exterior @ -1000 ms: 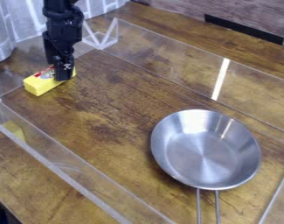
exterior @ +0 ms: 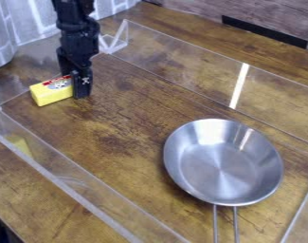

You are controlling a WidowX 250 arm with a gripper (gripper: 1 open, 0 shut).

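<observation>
My black gripper (exterior: 81, 74) reaches down from the top left onto a yellow block (exterior: 50, 93) with red and white markings, which lies on the wooden table at the left. The gripper stands open at the block's right end, its fingers low around or against it; exactly how they sit is hard to tell.
A steel pan (exterior: 222, 159) with its handle toward the front stands at the right. Clear plastic edges or strips run along the left and across the back. The middle of the wooden table (exterior: 137, 123) is bare.
My gripper has come down lower onto the yellow block, which sits slightly further forward or turned. The pan has stayed in place.
</observation>
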